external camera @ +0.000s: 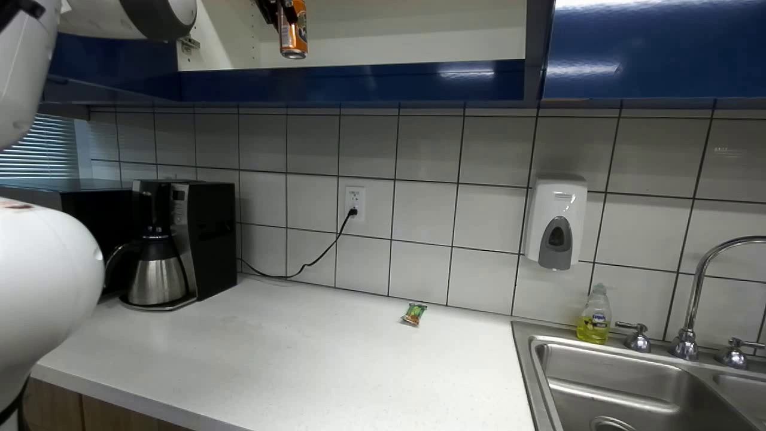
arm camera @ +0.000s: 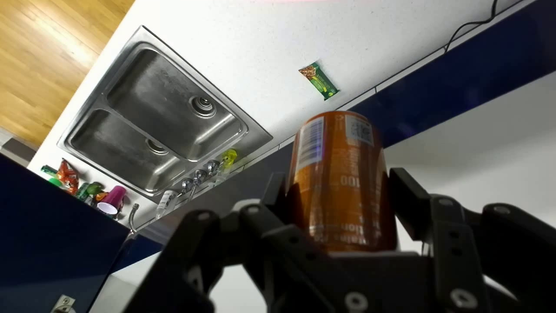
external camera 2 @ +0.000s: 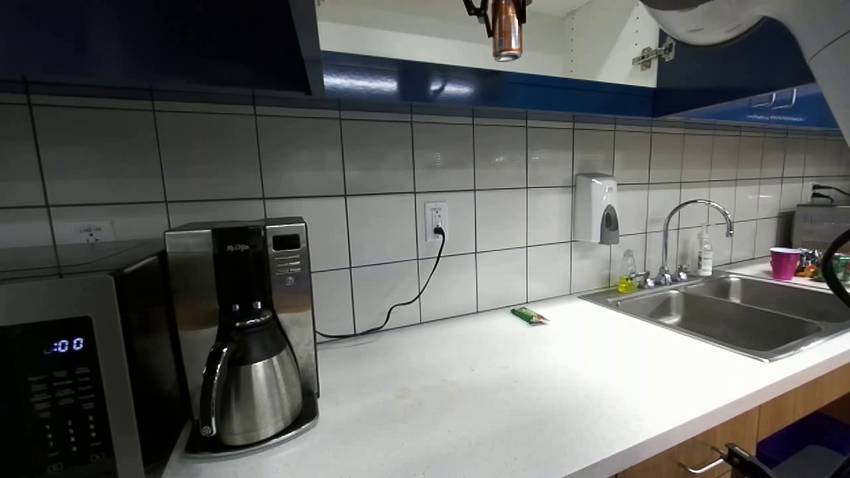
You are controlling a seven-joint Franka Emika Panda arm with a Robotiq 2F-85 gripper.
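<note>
An orange can (arm camera: 341,182) is clamped between the black fingers of my gripper in the wrist view. Exterior view 1 shows the can (external camera: 294,36) near its top edge, roughly upright, in front of the open cabinet (external camera: 402,43). From exterior view 2 the can (external camera 2: 507,32) likewise hangs before the cabinet opening, higher than the bottom edge (external camera 2: 478,83). Most of the gripper is cut off above both exterior views. Whether the can is inside the cabinet or just in front of it I cannot tell.
Below, a green-wrapped bar (external camera: 414,313) lies on the mostly clear counter (external camera: 287,359). A coffee maker (external camera 2: 247,334) and microwave (external camera 2: 72,358) stand at one end, the sink (external camera 2: 741,318) at the other. An open cabinet door (external camera 2: 741,72) is near the arm.
</note>
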